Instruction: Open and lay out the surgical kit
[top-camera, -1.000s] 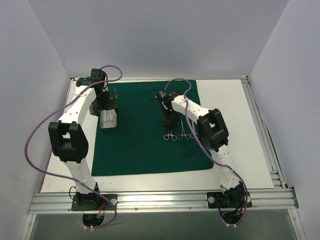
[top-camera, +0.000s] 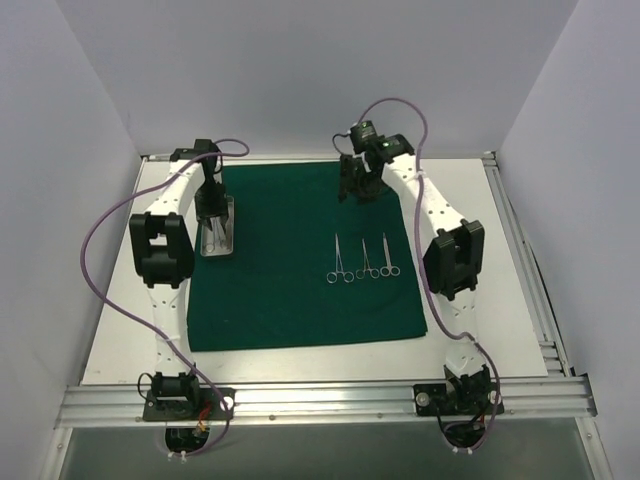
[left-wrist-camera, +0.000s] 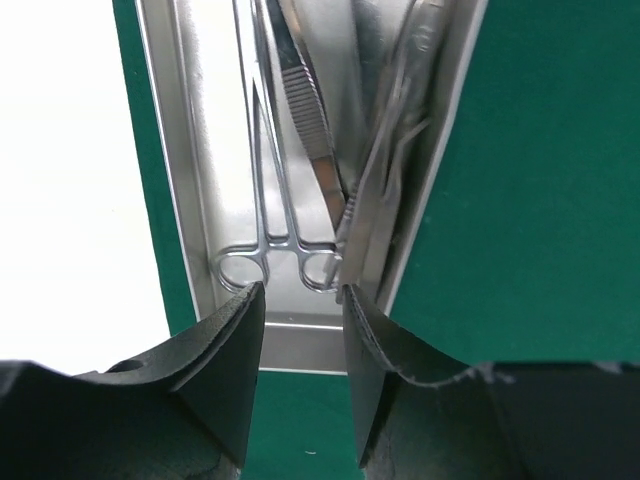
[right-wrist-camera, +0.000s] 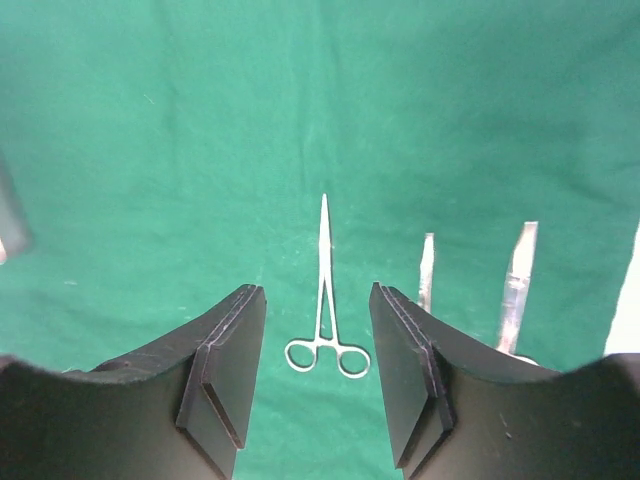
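A metal tray (top-camera: 233, 240) stands at the left edge of the green cloth, holding surgical tools. In the left wrist view it contains ring-handled scissors or a clamp (left-wrist-camera: 281, 190), ridged tweezers (left-wrist-camera: 308, 115) and more tools crowded at its right wall (left-wrist-camera: 455, 100). My left gripper is over the tray's far half, part open, fingers apart with nothing visibly gripped. Three ring-handled tools lie in a row on the cloth: a long one (top-camera: 338, 262), a middle one (top-camera: 366, 262) and a right one (top-camera: 388, 258). My right gripper hangs open and empty above and behind that row.
The green cloth (top-camera: 270, 310) is bare in its middle and front. White table (top-camera: 480, 300) shows on both sides, clear on the right. Walls rise left, right and behind.
My right gripper has moved up and back from the long tool, uncovering it on the cloth. The left arm has shifted slightly to the right over the tray, its fingers closer together.
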